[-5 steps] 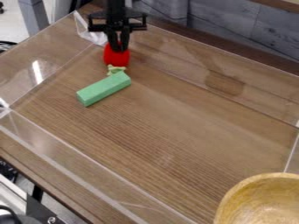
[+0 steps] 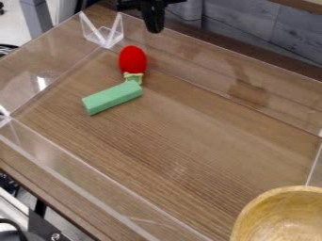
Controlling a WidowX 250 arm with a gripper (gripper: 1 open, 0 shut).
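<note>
My gripper (image 2: 154, 21) is at the top centre of the view, a dark shape partly cut off by the frame edge, its fingers shut as far as shows. Below and left of it a red oval object (image 2: 132, 58) lies on the wooden surface, with a small pale-green piece (image 2: 134, 78) at its lower end. A green bar (image 2: 112, 97) lies diagonally below these.
A clear plastic piece (image 2: 104, 32) stands left of the gripper. A yellow bowl (image 2: 276, 215) sits at the bottom right. A grey wall (image 2: 251, 24) bounds the back right; the middle and right of the wooden surface are otherwise clear.
My gripper has risen up and away from the red object toward the top edge, leaving it uncovered on the surface.
</note>
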